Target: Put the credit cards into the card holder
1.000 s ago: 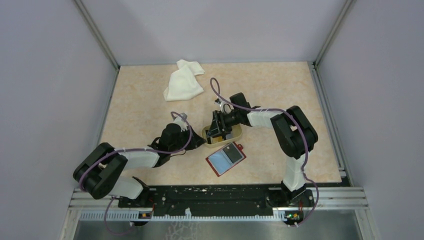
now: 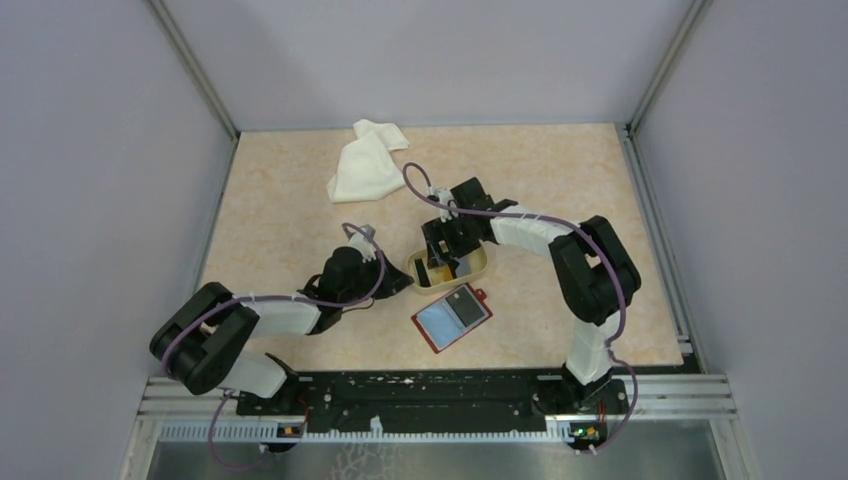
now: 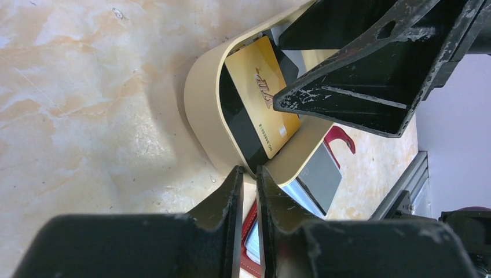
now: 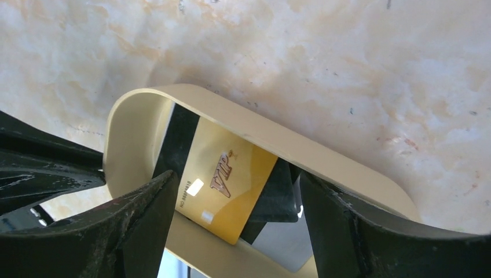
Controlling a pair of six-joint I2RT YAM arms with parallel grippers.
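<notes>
Several cards lie in a beige oval tray (image 3: pixel 202 98): a gold card (image 4: pixel 223 168) on top, a black card (image 3: pixel 238 124) beside and partly under it, and dark and grey ones towards the other end. At the tray's near-left end, my left gripper is shut on its rim. Above the cards my right gripper stands open, its fingers apart over the gold card with nothing held. In front of the tray lies the card holder (image 2: pixel 452 317), red-edged, with light-blue and dark-grey panels; my left gripper partly covers it in the left wrist view.
A white cloth (image 2: pixel 366 165) lies at the back left. The tabletop (image 2: pixel 560 300) is bare to the right of the holder, and the left side is free apart from my left arm and the cloth.
My right gripper has drawn back from over the tray's left end. The tray and left gripper have slid a little to the right.
</notes>
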